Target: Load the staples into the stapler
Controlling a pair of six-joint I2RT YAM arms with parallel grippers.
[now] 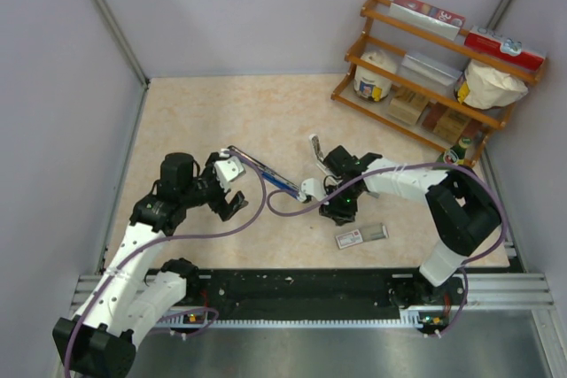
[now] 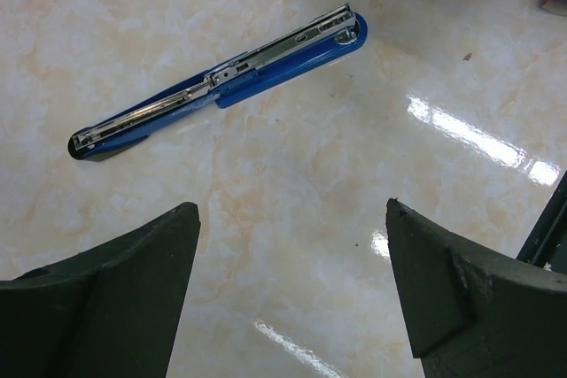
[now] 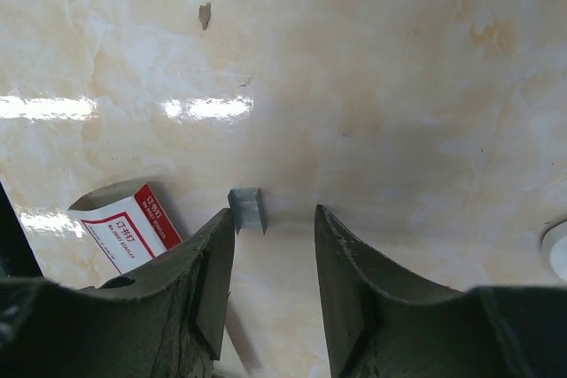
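The blue stapler (image 1: pixel 284 182) lies unfolded on the table between the arms; the left wrist view shows its whole length, with the metal channel of the stapler (image 2: pixel 221 80) facing up. My left gripper is open and empty, beside the stapler over bare table. A short grey strip of staples (image 3: pixel 249 209) rests on the table in the right wrist view. My right gripper has its fingers apart around that strip, the strip nearer the left finger (image 3: pixel 209 258). From the top, the right gripper (image 1: pixel 338 218) hides the strip.
Close by the strip is an open red-and-white staple box (image 3: pixel 131 229), its grey inner tray (image 1: pixel 375 232) sticking out. A slim metallic object (image 1: pixel 316 147) stands behind the right gripper. Wooden shelves (image 1: pixel 425 33) fill the back right. The table's left rear is clear.
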